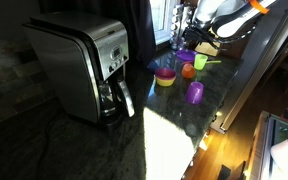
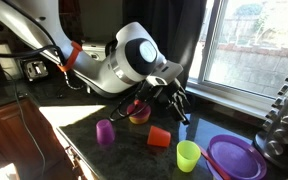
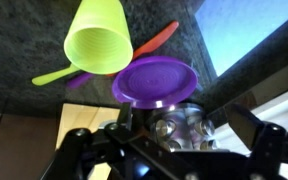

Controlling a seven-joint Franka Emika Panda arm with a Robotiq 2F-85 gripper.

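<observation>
My gripper (image 2: 176, 105) hangs open above the counter, with nothing between its fingers. An orange cup (image 2: 159, 137) appears tipped on the counter below it, beside the yellow and red bowls (image 1: 165, 76). A lime green cup (image 2: 188, 155) stands close by, and it shows large at the top of the wrist view. The purple plate (image 3: 155, 81) lies flat beyond the fingertips in that view, with a red-orange utensil (image 3: 157, 40) along its edge. Nearer the counter's front edge is a purple cup (image 1: 194, 92).
A coffee maker (image 1: 87, 68) takes up the counter's far end. A metal rack of jars (image 2: 280, 125) stands beside the plate near the window. Green and purple utensil handles (image 3: 54, 76) stick out by the green cup. Bare counter lies between coffee maker and bowls.
</observation>
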